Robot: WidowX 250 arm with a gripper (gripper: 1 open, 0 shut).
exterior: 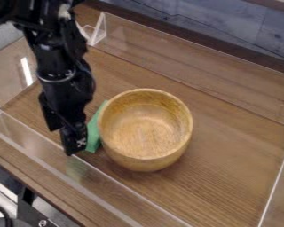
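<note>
My black gripper [65, 131] hangs low over the left part of the wooden table, its fingers open, just left of a green object [93, 130]. That object lies against the left side of a large tan bowl [145, 110], which partly hides it. I cannot tell whether a finger touches the green object.
The wooden table [216, 168] is clear to the right of the bowl and behind it. A pale clear plastic piece [92, 31] stands at the back left, near the arm. Table edges run along the left and right.
</note>
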